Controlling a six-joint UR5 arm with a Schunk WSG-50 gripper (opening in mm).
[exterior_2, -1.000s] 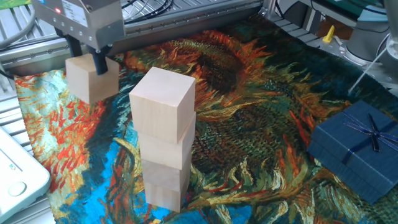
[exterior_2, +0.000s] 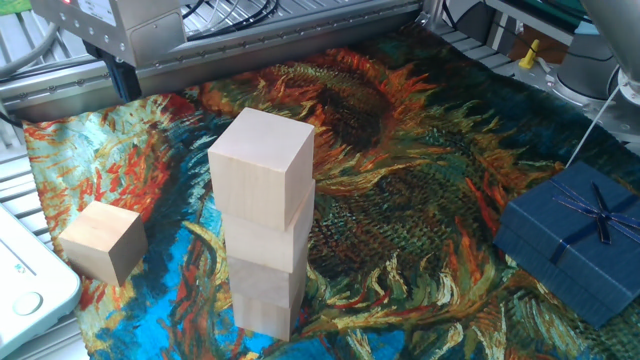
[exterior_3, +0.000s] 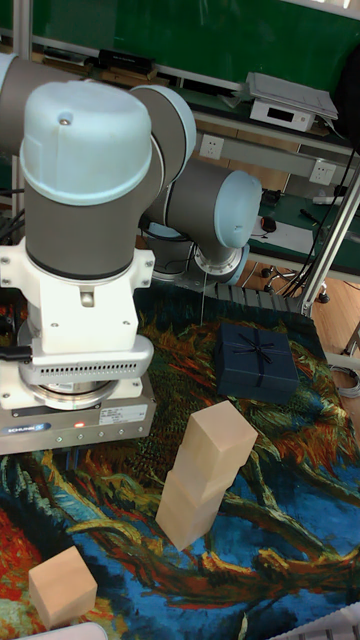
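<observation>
My gripper (exterior_2: 124, 82) hangs at the upper left of exterior view 2, above the cloth. Its dark fingers show nothing between them, but they overlap from this side, so how far apart they stand is unclear. In exterior view 3 the gripper's body hides most of them. A single wooden cube (exterior_2: 103, 243) rests on the cloth at the left, below and clear of the gripper; exterior view 3 has this cube (exterior_3: 63, 588) at the lower left. A separate stack of several wooden blocks (exterior_2: 262, 195) rises near the middle, its blocks slightly out of line. That stack (exterior_3: 206, 475) also appears in exterior view 3.
A dark blue ribboned box (exterior_2: 575, 240) lies on the right of the patterned cloth (exterior_2: 400, 220). A white device (exterior_2: 30, 280) borders the cloth at the left. Open cloth lies between the stack and the box.
One second ago the gripper held the wooden cube in the air. Since about a second ago the cube has come down on the cloth; the gripper has moved further up and left. The stack stayed still.
</observation>
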